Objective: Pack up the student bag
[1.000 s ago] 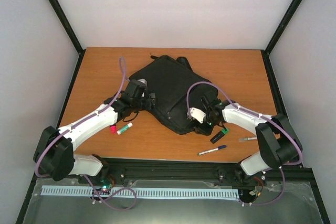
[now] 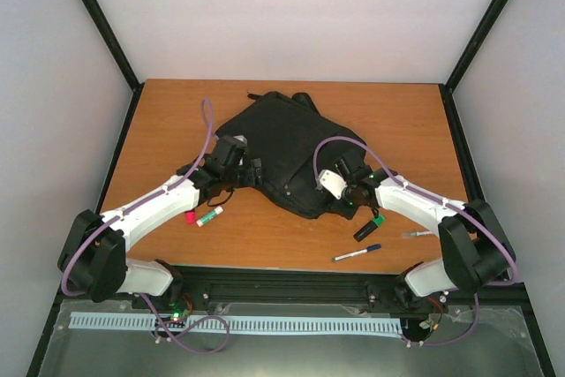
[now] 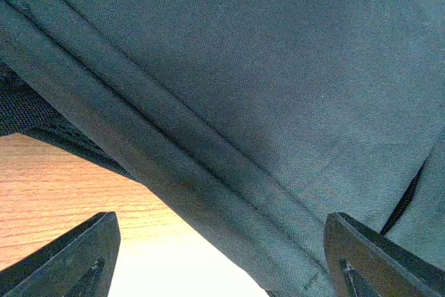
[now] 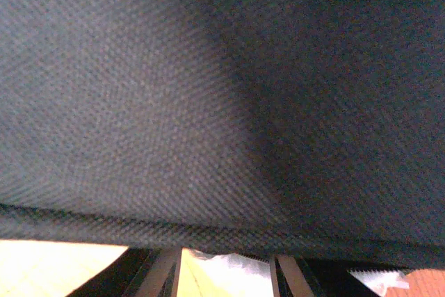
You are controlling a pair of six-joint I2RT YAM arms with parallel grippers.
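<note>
A black bag (image 2: 287,152) lies flat and slanted across the middle of the table. In the left wrist view its dark cloth (image 3: 278,95) fills most of the picture, with a seamed edge running down to the right. My left gripper is open at that edge, its fingers well apart. At the bag's lower right side, my right gripper has its fingers apart, just below a hemmed edge of the bag cloth (image 4: 208,137). The hem partly covers those fingertips, and whether they touch it I cannot tell.
A green and white stick (image 2: 209,216) and a red item (image 2: 190,216) lie near the left arm. Close to the right arm are a black marker with a green cap (image 2: 369,228), a white pen with a dark blue cap (image 2: 356,253) and a pale item (image 2: 418,234). The front middle is bare.
The right arm has shifted slightly. The bag's top strap has slid a little left, and its lower right edge has moved inward beside the right gripper. The left arm is nearly still.
</note>
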